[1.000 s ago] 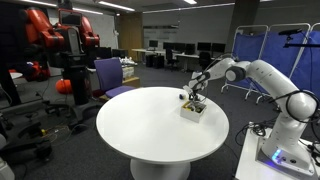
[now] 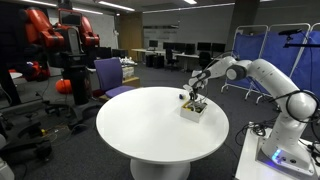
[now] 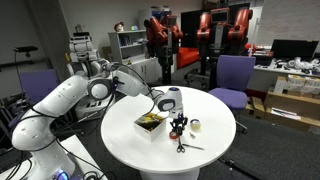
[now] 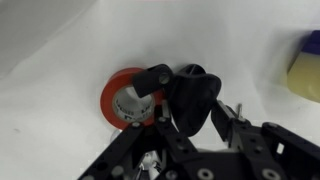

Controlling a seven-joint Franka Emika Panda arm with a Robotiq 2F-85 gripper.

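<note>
My gripper is low over the table, beside a red tape roll and near a pair of scissors. In the wrist view a dark object, a black clip, lies at the fingertips and partly over the edge of the red tape roll. The fingers look partly apart, but it is unclear whether they grip the dark object. Gripper parts hide most of the silver metal below. In the first exterior view the box hides part of the gripper.
An open box with several items inside stands near the gripper. A yellow roll sits on its other side, showing as a yellow and blue thing in the wrist view. The white round table has wide clear room.
</note>
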